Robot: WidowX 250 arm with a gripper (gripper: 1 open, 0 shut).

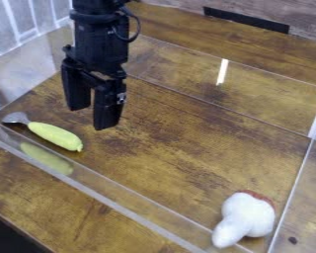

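My black gripper (92, 107) hangs open over the left part of the wooden floor, its two fingers pointing down with nothing visible between them. Below and left of it lies a yellow object (55, 135) shaped like a corn cob or banana, beside a metal utensil end (19, 119). A white plush-like object (247, 217) with a reddish patch rests at the lower right.
Clear plastic walls (134, 208) enclose the work area, along the front, sides and back. The middle of the wooden floor (188, 148) is free. A white strip (221, 72) stands near the back wall.
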